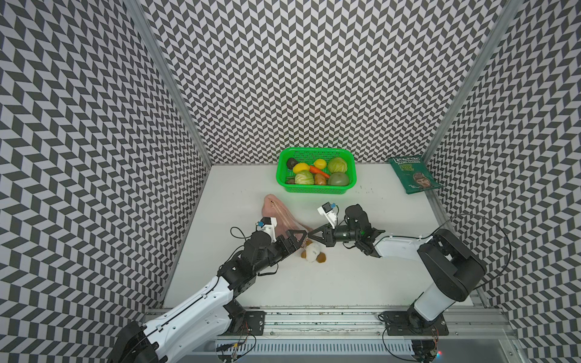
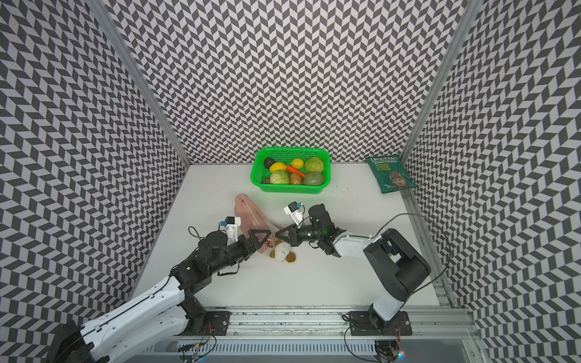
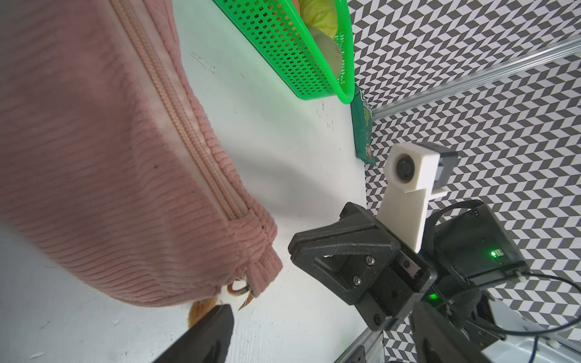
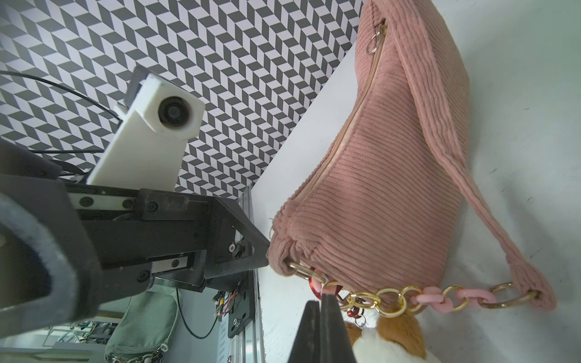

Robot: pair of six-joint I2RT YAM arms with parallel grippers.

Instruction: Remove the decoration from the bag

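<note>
A pink corduroy bag (image 4: 387, 181) lies on the table, its zip and strap visible, with gold and pink chain links (image 4: 432, 297) along one end. Beside that end lies a white-and-brown plush decoration (image 1: 313, 253), partly hidden in the left wrist view. My left gripper (image 1: 297, 237) stands open over the chain end of the bag, nothing held. My right gripper is shut, its tips just in front of the ring and chain near the plush, with nothing clearly between them.
A green basket (image 1: 316, 188) of fruit and vegetables stands at the back. A green snack packet (image 1: 412, 174) lies at the back right. The table (image 1: 211, 199) is otherwise clear at left and right.
</note>
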